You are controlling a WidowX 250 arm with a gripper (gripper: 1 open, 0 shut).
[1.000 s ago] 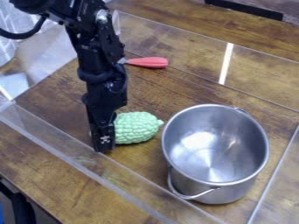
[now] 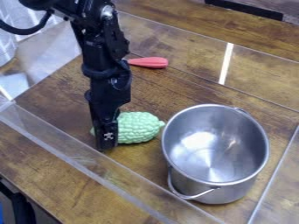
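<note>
My black gripper (image 2: 103, 131) reaches down to the wooden table, its fingers at the left end of a pale green, bumpy corn-shaped toy (image 2: 138, 126). The toy lies on its side, partly hidden behind the fingers; whether they are closed on it I cannot tell. A steel pot (image 2: 215, 149) with a wire handle stands to the right of the toy, close to it.
A red utensil-like object (image 2: 149, 62) lies behind the arm. Clear plastic edging runs across the front and right of the table. The back right of the wooden surface (image 2: 263, 79) is clear apart from a white tape strip.
</note>
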